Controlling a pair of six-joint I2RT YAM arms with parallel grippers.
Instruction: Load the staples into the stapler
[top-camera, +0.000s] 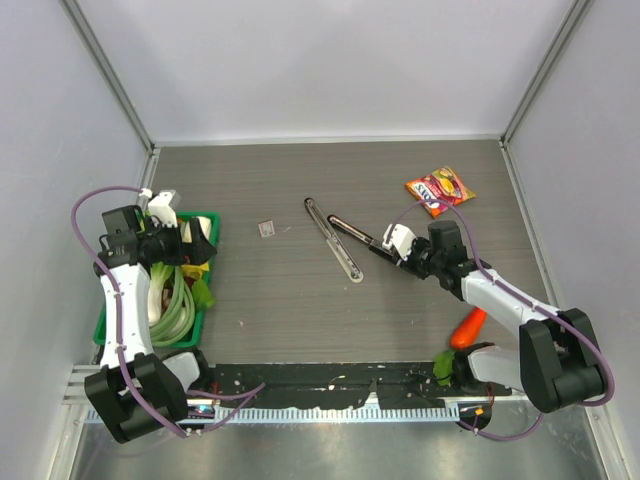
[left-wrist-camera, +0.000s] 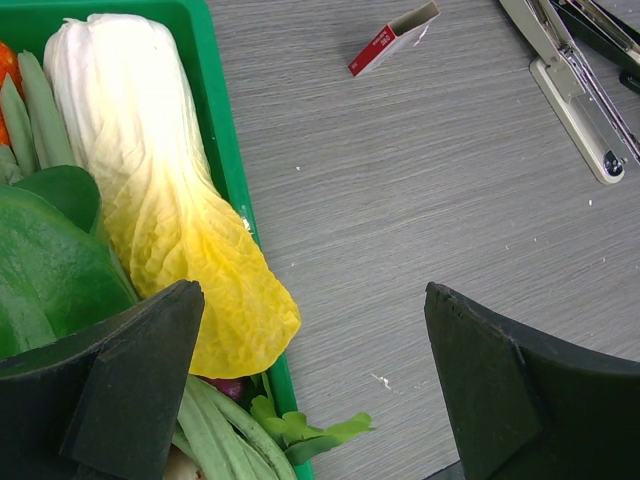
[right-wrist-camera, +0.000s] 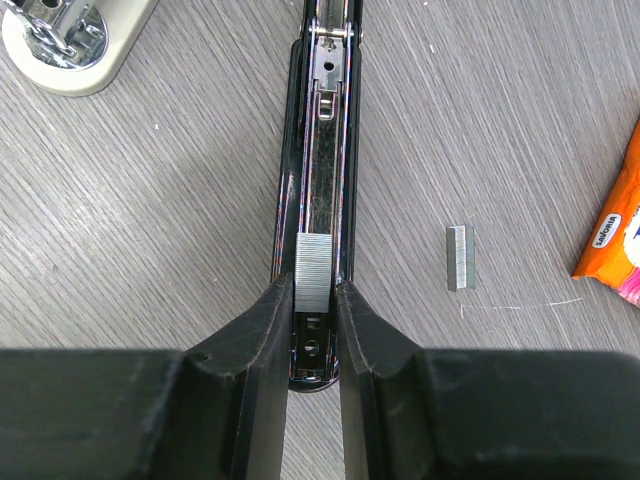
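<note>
A black stapler (top-camera: 355, 232) lies opened on the table, its long channel (right-wrist-camera: 322, 180) running away from my right gripper. The right fingers are shut on a silver staple strip (right-wrist-camera: 313, 265), one on each side of its near end. That strip sits at the channel's near end; whether it is fully seated cannot be told. A second short staple strip (right-wrist-camera: 461, 257) lies on the table to the right of the stapler. Above the vegetable basket at the left, my left gripper hangs open and empty. The red-and-white staple box (left-wrist-camera: 393, 40) rests on the table.
Beside the black stapler lies a white-and-silver one (top-camera: 333, 240), also opened out. A green basket (left-wrist-camera: 225, 130) of vegetables fills the left side. An orange snack bag (top-camera: 440, 190) is at the back right, an orange vegetable (top-camera: 467, 328) at the right front. The table's front middle is clear.
</note>
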